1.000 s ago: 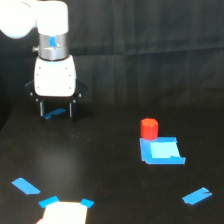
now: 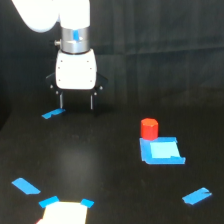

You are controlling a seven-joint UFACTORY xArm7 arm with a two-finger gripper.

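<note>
A small red block sits at the back edge of a pale square outlined in blue tape, right of centre on the black table. To the left and farther back hangs my gripper, well apart from the red block. Its two thin dark fingers point down and stand wide apart, so it is open, with nothing visible between them. A cream-coloured object is cut off by the bottom edge of the view.
Strips of blue tape lie on the table: one at front left, one at front right, one at back left. The middle of the table is bare. Dark curtain hangs behind.
My gripper has shifted to the right and appears slightly higher in the view, still open. The red block, the taped square and the cream object have stayed in place.
</note>
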